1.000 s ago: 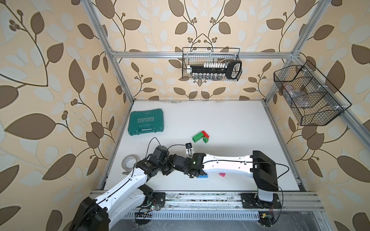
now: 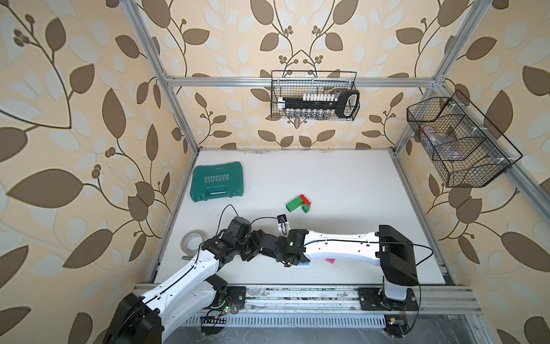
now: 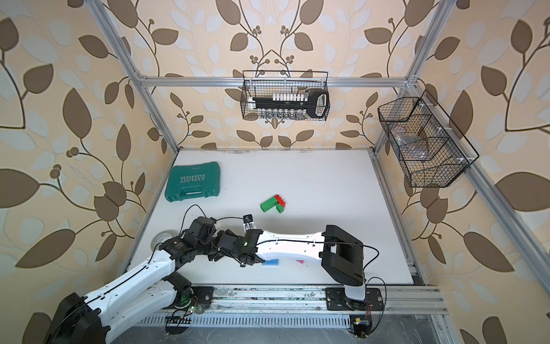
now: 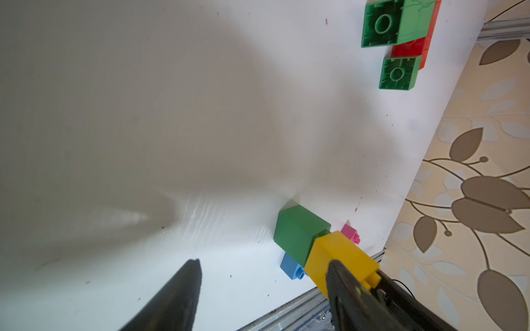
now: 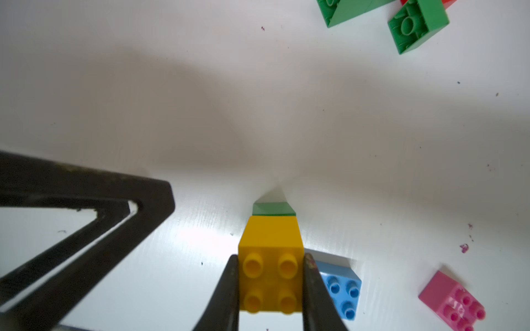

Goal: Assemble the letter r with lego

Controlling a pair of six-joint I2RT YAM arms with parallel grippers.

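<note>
My right gripper is shut on a yellow brick, which is separate from the green brick standing on the table. My left gripper stands open facing the two bricks, with nothing clearly held between its fingers. A green-and-red assembly lies at the table's middle, its red brick between two green pieces. A blue brick and a pink brick lie on the table near the front, beside the held brick in the wrist views.
A green case lies at the back left, a grey roll at the left. The back and right of the white table are otherwise clear. Wire baskets hang on the frame above.
In the top left view my right arm has shifted very slightly rightward and toward the front. The left arm and the bricks on the table look unchanged.
</note>
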